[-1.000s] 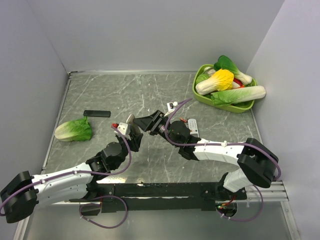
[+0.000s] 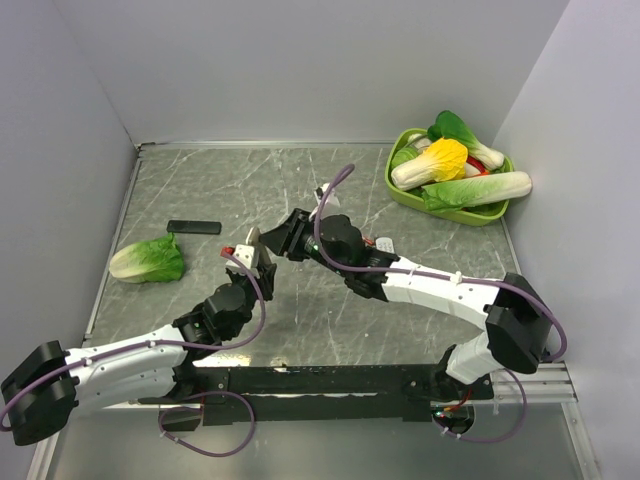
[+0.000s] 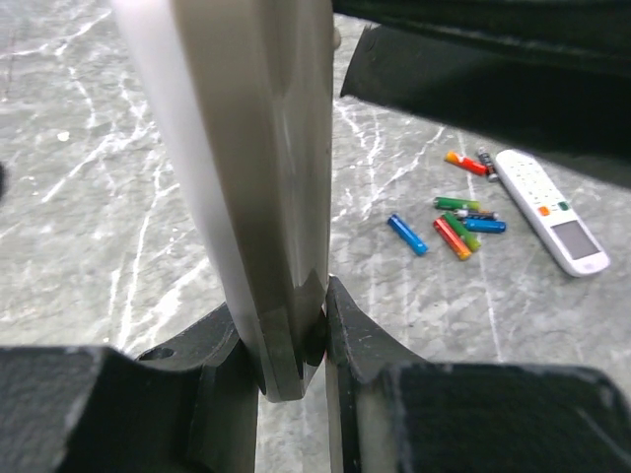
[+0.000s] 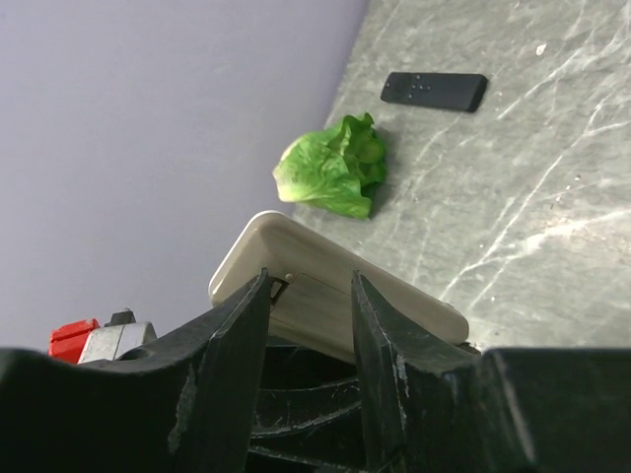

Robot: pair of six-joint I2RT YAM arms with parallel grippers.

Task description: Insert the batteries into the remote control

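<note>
My left gripper [image 2: 258, 262] is shut on a beige plastic piece [image 3: 246, 177], held upright above the table. My right gripper [image 2: 280, 235] is at that piece from the right; in the right wrist view its fingertips stand apart at the piece's [image 4: 394, 296] face. A white remote [image 3: 547, 207] lies face up on the table at the right, mostly hidden by my right arm in the top view. Loose batteries [image 3: 455, 236] of several colours lie beside it.
A black remote [image 2: 194, 227] and a lettuce [image 2: 146, 261] lie at the left. A green basket of vegetables [image 2: 420, 199] stands at the back right. Walls border the table, whose middle back is clear.
My right gripper and forearm have shifted left and up in the top view, with the wrist turned. My left arm holds nearly still.
</note>
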